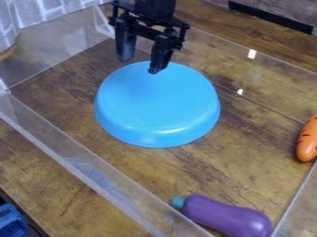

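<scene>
My black gripper [143,56] hangs at the top centre of the camera view, just beyond the far edge of a bright blue, round object [158,106], with its two dark fingertips apart and nothing visible between them. The blue object rests on a wooden surface [87,167], its smooth domed face up. A purple eggplant-like object [229,218] lies at the bottom right, and an orange carrot-like object [306,137] lies at the right edge, partly cut off.
Clear plastic walls border the wooden area at left, top and right. A blue object [10,222] sits outside at the bottom left. Bare wood is free left, right and below the blue round object.
</scene>
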